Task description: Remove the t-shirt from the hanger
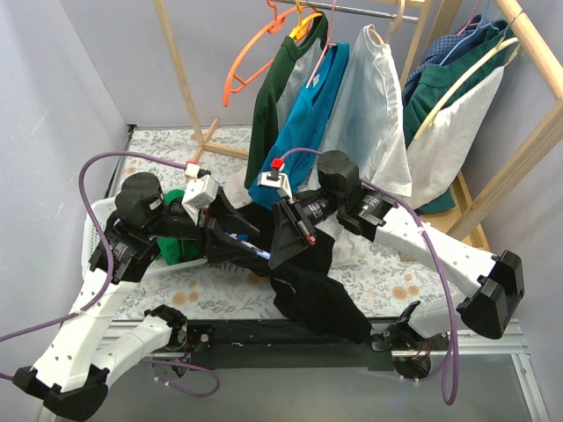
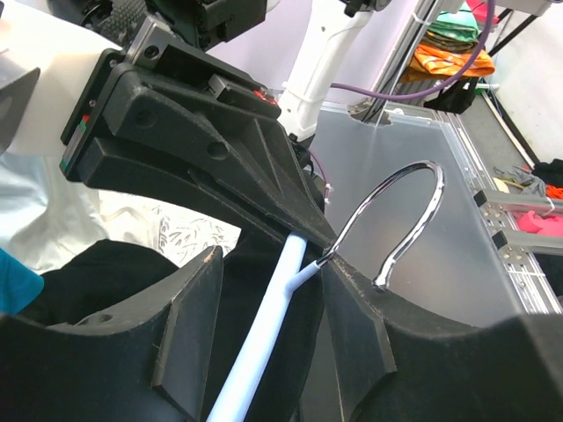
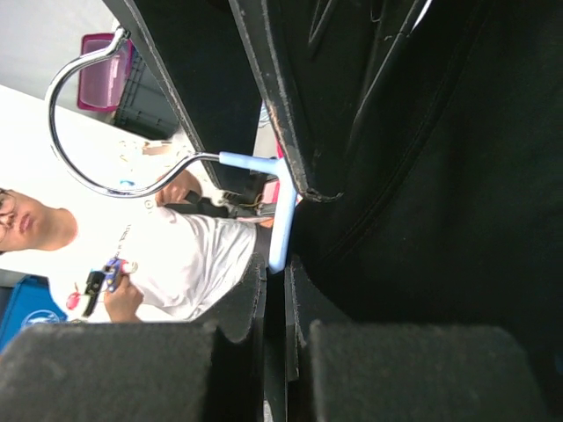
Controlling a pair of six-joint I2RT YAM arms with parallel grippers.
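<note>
Between my two grippers runs a light-blue hanger [image 1: 252, 248] with a chrome hook [image 2: 431, 198]. In the top view my right gripper [image 1: 274, 262] is shut on one blue arm of it, close to the neck. My left gripper [image 1: 236, 240] has its fingers visibly apart, with the hanger bar passing between them. In the left wrist view space shows on both sides of the bar; contact lower down is hidden. The black T-shirt [image 1: 321, 294] drapes beneath and behind the grippers, spread towards the front edge. Whether any of it remains around the hanger is hidden.
Behind hang a blue shirt [image 1: 308, 110], a green one [image 1: 274, 105], white garments [image 1: 368, 97] and an orange hanger [image 1: 244, 66] on a wooden rack [image 1: 519, 176]. A white basket [image 1: 91, 239] holding green cloth [image 1: 176, 250] stands left. Floral tabletop [image 1: 158, 294] is bare at front left.
</note>
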